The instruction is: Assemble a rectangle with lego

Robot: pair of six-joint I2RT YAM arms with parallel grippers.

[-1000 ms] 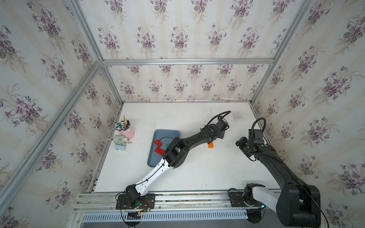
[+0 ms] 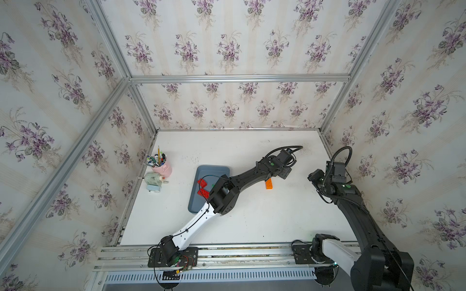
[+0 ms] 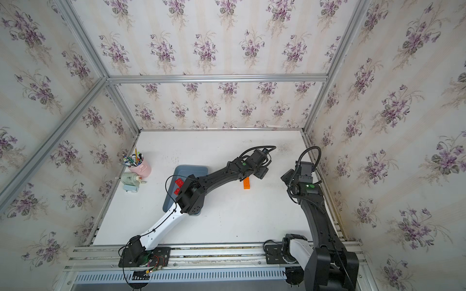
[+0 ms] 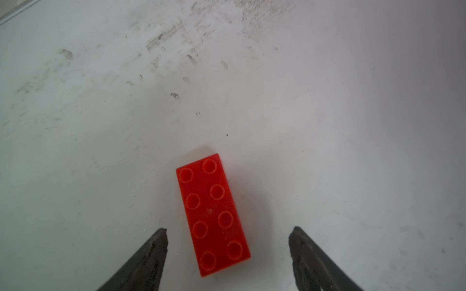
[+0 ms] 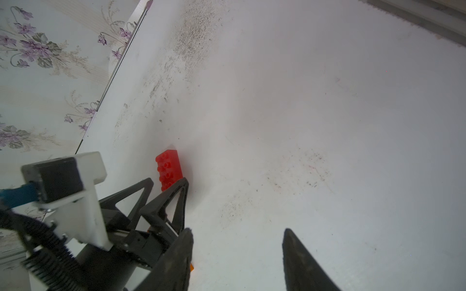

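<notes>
A red brick (image 4: pixel 213 213) with studs up lies on the white table. My left gripper is open over its near end, one finger on each side and apart from it. The right wrist view also shows this red brick (image 5: pixel 169 165) just beyond the left fingertips. Below the left arm in the top views sits an orange brick (image 2: pixel 269 184), partly covered. Several red bricks (image 3: pixel 179 182) rest in the blue-grey tray (image 2: pixel 208 170). My right gripper is open and empty at the table's right side, clear of any brick.
A pink cup of pens (image 2: pixel 163 167) and a small pale green item (image 2: pixel 153 179) stand at the table's left edge. The left arm reaches across the tray and hides part of it. The table's front middle and back are free.
My left gripper has shifted a little to the right, turning slightly. The right arm has drawn back to the right. The bricks on the table and in the tray look unmoved.
</notes>
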